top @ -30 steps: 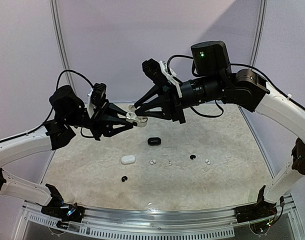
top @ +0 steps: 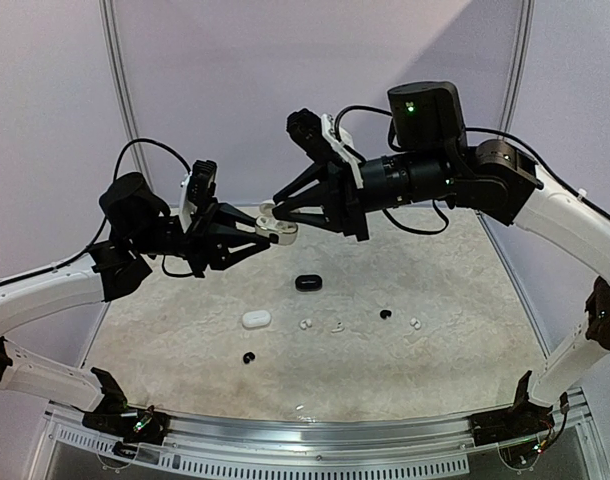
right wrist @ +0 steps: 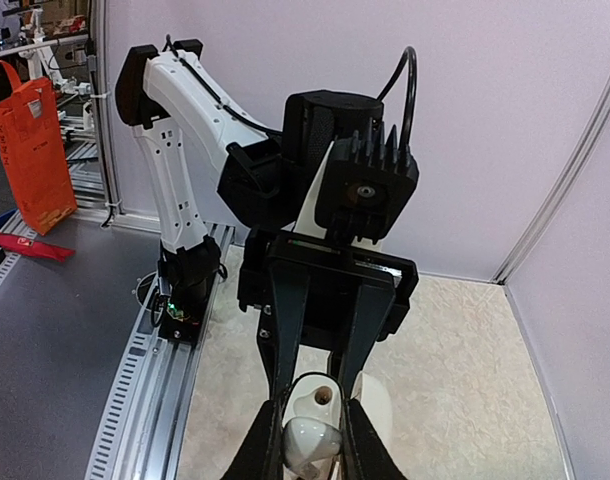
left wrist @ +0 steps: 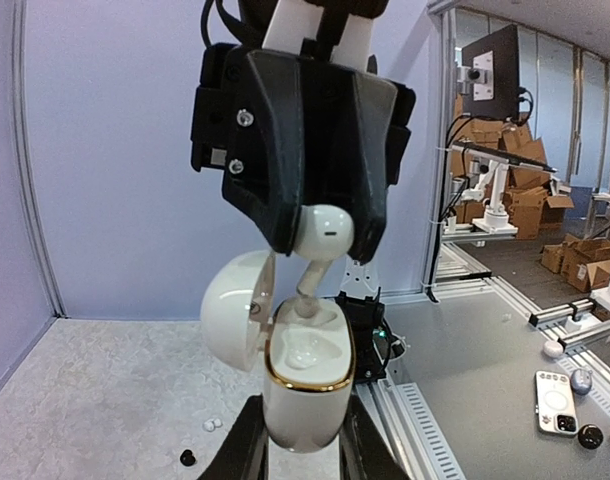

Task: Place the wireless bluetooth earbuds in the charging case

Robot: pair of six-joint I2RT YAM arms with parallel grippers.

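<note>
An open white charging case (left wrist: 307, 395) with a gold rim, lid (left wrist: 230, 305) raised, is gripped upright by my left gripper (top: 265, 243) in mid-air. My right gripper (top: 278, 207) is shut on a white earbud (left wrist: 323, 232), whose stem points down at the case's cavities, its tip at or just inside the top; how deep is unclear. In the right wrist view the earbud (right wrist: 311, 442) sits between the fingertips, partly covering the case.
On the mat (top: 455, 360) below lie a closed white case (top: 256, 319), a black case (top: 308, 283), white earbuds (top: 337, 327) and black earbuds (top: 385, 314). Walls enclose the sides and back.
Both grippers have shifted slightly in the top view, the right one a little to the right and up, the left one slightly up.
</note>
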